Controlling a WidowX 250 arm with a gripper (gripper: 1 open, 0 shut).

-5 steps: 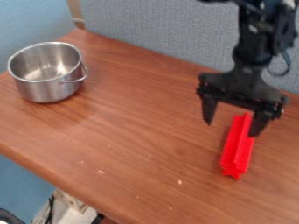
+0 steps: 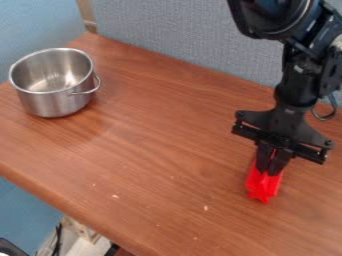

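A red elongated object (image 2: pixel 263 183) lies on the wooden table at the right. My black gripper (image 2: pixel 274 158) is down over its upper part, with the fingers close together at the object and hiding much of it. I cannot see whether anything is between the fingertips.
A steel pot (image 2: pixel 52 90) stands at the back left of the table (image 2: pixel 140 160). The middle of the table is clear. The table's front left edge drops to a blue area, and a grey padded wall runs along the back.
My gripper has come down and forward onto the red object, and its fingers have drawn together. The pot has stayed in place.
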